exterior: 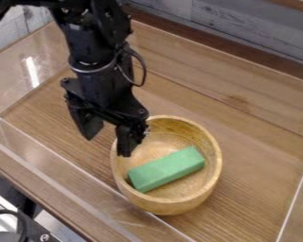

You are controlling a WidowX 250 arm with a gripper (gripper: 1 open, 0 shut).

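A round, light wooden bowl (199,194) sits on the table at lower centre right, with a green block (167,168) lying inside it, tilted diagonally. My black gripper (109,130) is at the bowl's upper left rim, above and left of the block, apart from it. It is open, with no object visible between its fingers; parts of the fingers are dark and overlap.
The wooden table (249,90) is clear to the right of and behind the bowl. A pale wall (230,28) runs along the back. Cables and dark hardware lie at the lower left corner, off the tabletop.
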